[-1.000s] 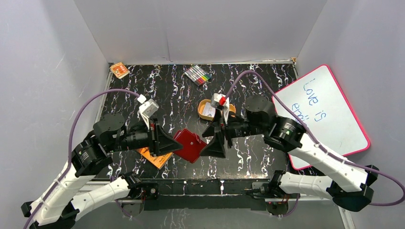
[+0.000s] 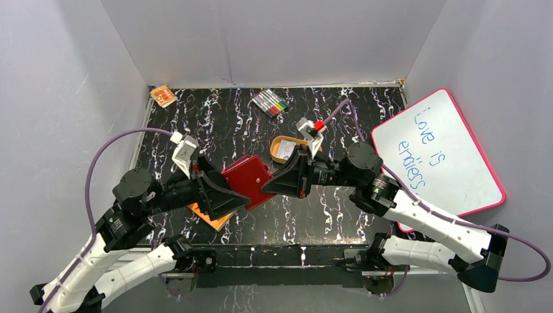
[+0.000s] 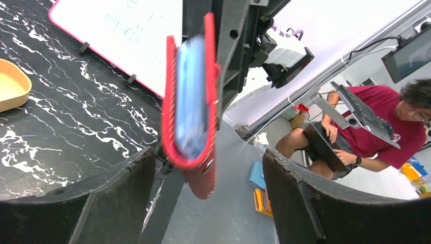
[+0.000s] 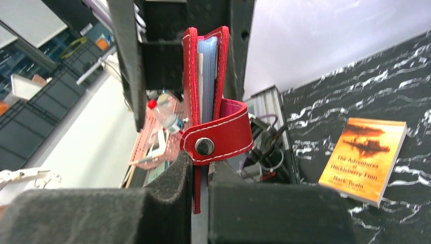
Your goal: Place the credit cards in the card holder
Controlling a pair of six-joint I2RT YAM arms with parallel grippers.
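Observation:
A red leather card holder with a snap strap and pale sleeves inside hangs in the air between both grippers, upright in the wrist views. My right gripper is shut on it at its lower part. My left gripper stands open, its fingers apart on either side of the holder, seen edge-on in the left wrist view. An orange tray behind the right gripper holds pale cards, partly hidden.
An orange book lies on the marble table beneath the left arm. Markers and a small orange box lie at the back. A whiteboard stands at the right.
My right gripper has closed on the holder and moved slightly up with it. My left gripper has drawn left and opened, letting go of the holder.

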